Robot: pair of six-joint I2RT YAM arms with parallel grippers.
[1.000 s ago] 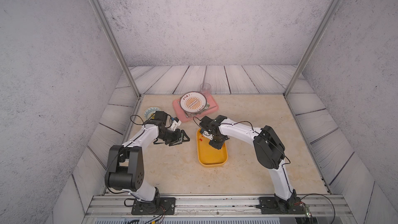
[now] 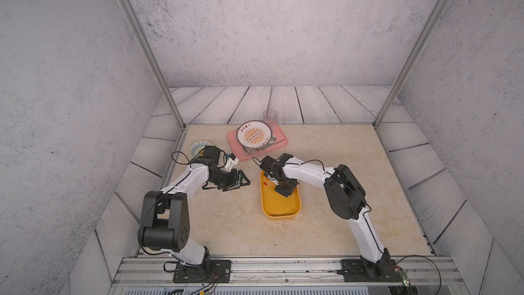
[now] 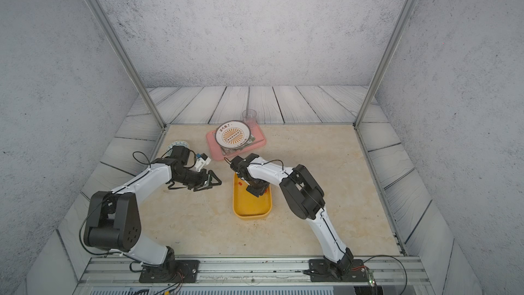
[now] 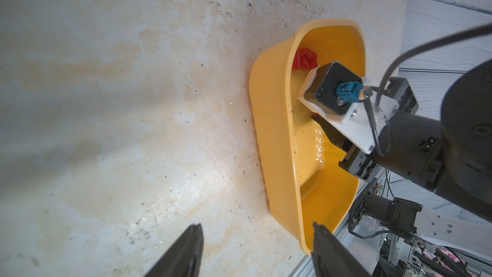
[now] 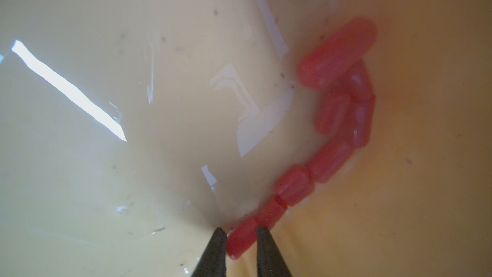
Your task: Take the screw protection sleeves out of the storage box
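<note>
The yellow storage box [image 2: 280,208] stands in the middle of the table. Several red screw protection sleeves [image 5: 329,159] lie along its curved inner wall in the right wrist view; red ones also show in the left wrist view. My right gripper is down inside the box, part open around the end sleeve of that row; whether it touches that sleeve I cannot tell. From above, its arm hides much of the box's back part. My left gripper stands open left of the box, above bare table, with nothing between its fingers.
A pink tray [image 2: 238,147] with a white plate [image 2: 254,133] and a clear glass [image 2: 270,115] stands behind the box. A patterned dish [image 2: 199,145] sits back left, partly behind my left arm. The table's right side is clear apart from my right arm.
My right arm has moved slightly to the left and toward the front, its gripper staying within the box, which has shifted slightly right. My left arm has not visibly moved.
</note>
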